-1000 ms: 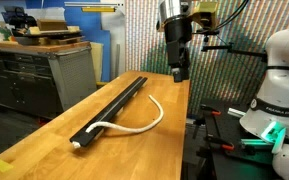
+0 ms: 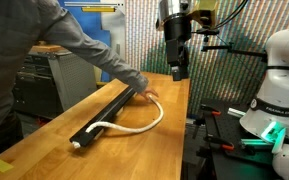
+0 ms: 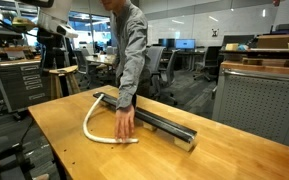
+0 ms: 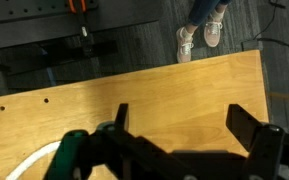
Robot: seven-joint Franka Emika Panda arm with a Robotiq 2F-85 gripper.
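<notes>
A white flexible hose curves across the wooden table, one end lying against a long black channel. In exterior view 2 the hose bends round towards a person's hand, which is down at its free end beside the channel. Above the table hangs my gripper, clear of everything. The wrist view shows the gripper open, its fingers wide apart with only bare tabletop between them. Part of the hose shows at that view's lower left.
The person leans over the table from its far side. Around the hose and channel the wooden tabletop is largely bare. A grey cabinet stands behind, and a white robot arm is at the right.
A person has come in from the left and reached an arm over the channel to the hose's free end. My gripper and the channel look unmoved.
</notes>
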